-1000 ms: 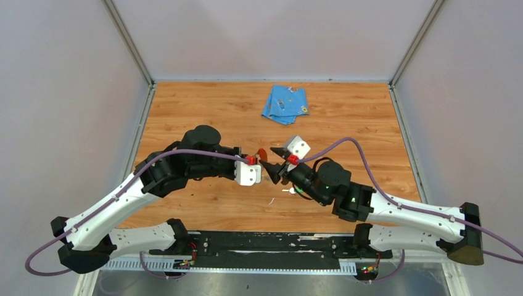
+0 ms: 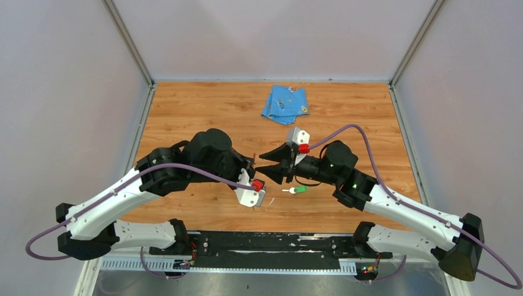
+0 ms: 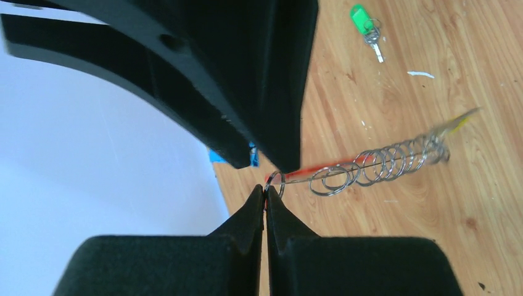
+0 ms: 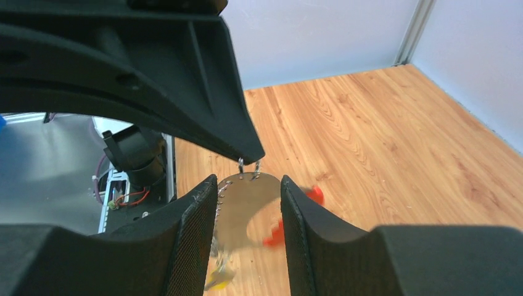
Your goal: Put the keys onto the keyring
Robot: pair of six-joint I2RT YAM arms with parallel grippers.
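My left gripper is shut on a thin wire ring (image 3: 275, 174) at its fingertips. From the ring a springy metal coil (image 3: 385, 161) stretches away, blurred at its far end, with a red strip (image 3: 330, 165) behind it. In the right wrist view the ring's wire shows under the left fingertips, and a blurred red piece (image 4: 276, 234) swings below. Facing it, my right gripper is part open, its fingers apart on either side of the hanging wire. A key (image 3: 375, 48) with a green tag (image 3: 361, 18) lies on the table.
A folded blue cloth (image 2: 287, 103) lies at the back of the wooden table (image 2: 203, 105). A small white scrap (image 3: 420, 74) rests on the wood near the key. Both grippers are close together over the table's middle; the back corners are bare.
My left gripper has turned. My right gripper has turned. The tagged key has stayed put.
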